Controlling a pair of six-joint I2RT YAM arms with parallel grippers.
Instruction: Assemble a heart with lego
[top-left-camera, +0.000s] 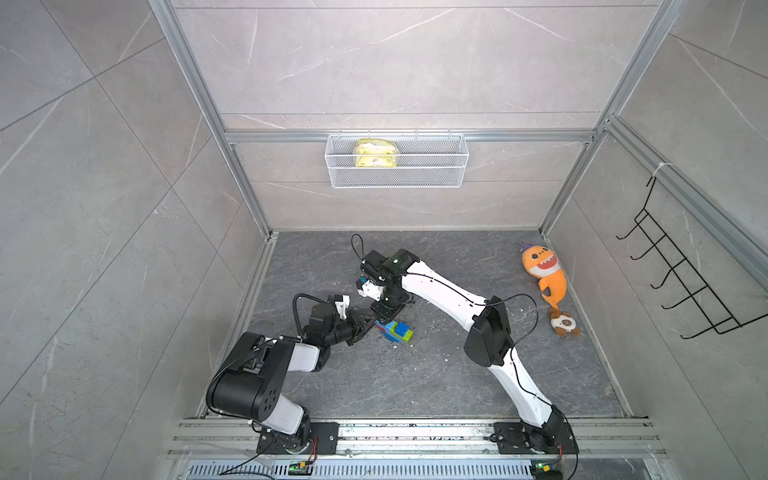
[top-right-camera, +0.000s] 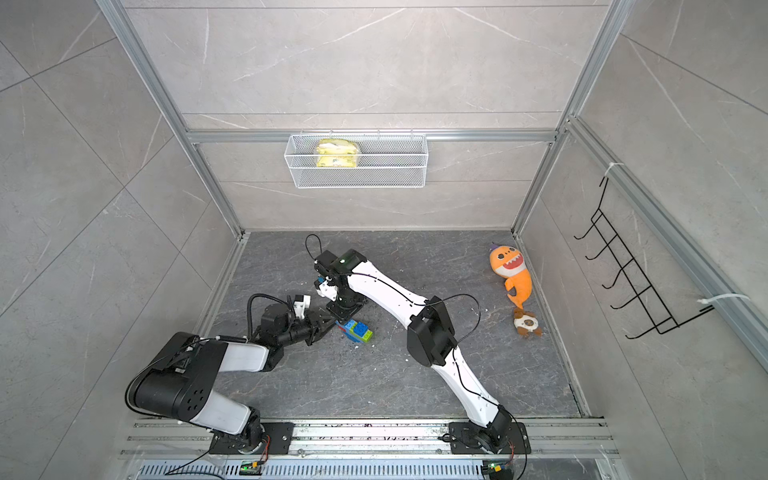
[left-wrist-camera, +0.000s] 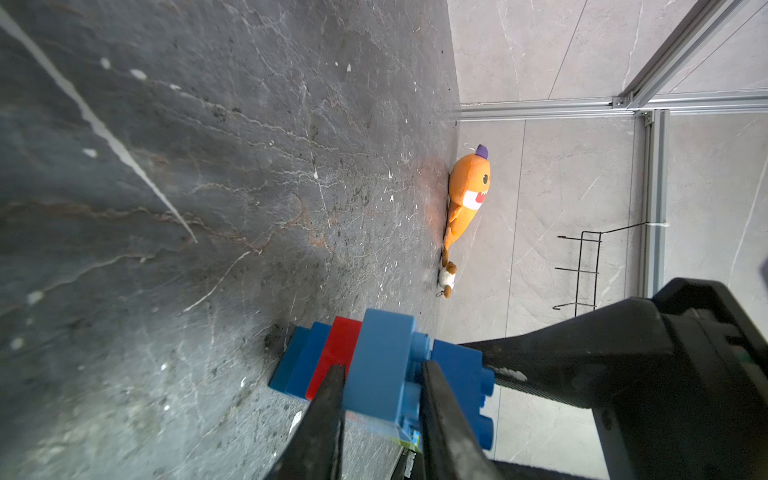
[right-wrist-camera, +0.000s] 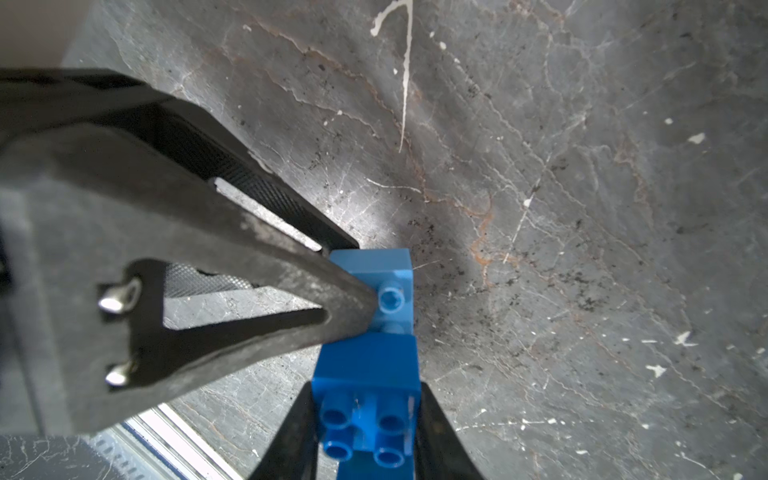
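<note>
A lego assembly (top-left-camera: 396, 331) of blue, red and green bricks is held low over the grey table between both grippers. In the left wrist view, my left gripper is shut on a light-blue brick (left-wrist-camera: 376, 360), beside a red brick (left-wrist-camera: 337, 348) and darker blue bricks (left-wrist-camera: 457, 376). In the right wrist view, my right gripper is shut on a blue brick (right-wrist-camera: 365, 360) with studs showing, joined to a lighter blue piece (right-wrist-camera: 390, 276). The black body of one gripper reaches across into the other's wrist view.
An orange shark toy (top-left-camera: 544, 272) and a small brown-white plush (top-left-camera: 563, 324) lie along the right edge. A wire basket (top-left-camera: 432, 160) hangs on the back wall, a black hook rack (top-left-camera: 684, 280) on the right. The table is otherwise largely clear.
</note>
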